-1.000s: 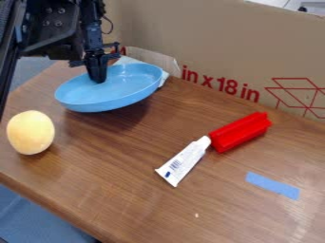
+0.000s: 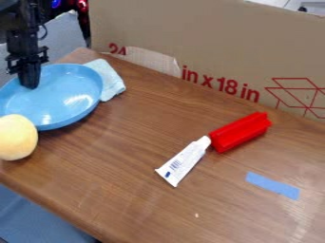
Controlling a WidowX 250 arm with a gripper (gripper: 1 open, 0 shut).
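Note:
My black gripper (image 2: 28, 66) is at the upper left, over the far rim of a blue oval dish (image 2: 57, 98); whether its fingertips grip that rim is hard to tell. The dish sits at the table's left side, with a pale yellow round object (image 2: 15, 138) at its near edge. A light blue-white cloth (image 2: 106, 78) lies to the right of the dish, against it.
A white tube (image 2: 181, 164) and a red cylinder (image 2: 238, 131) lie on the right half of the table, near a blue strip (image 2: 272, 186). A cardboard wall (image 2: 216, 43) spans the back. The middle is clear.
The gripper and blue dish have moved left and toward the viewer, uncovering more of the cloth. The yellow object has shifted left.

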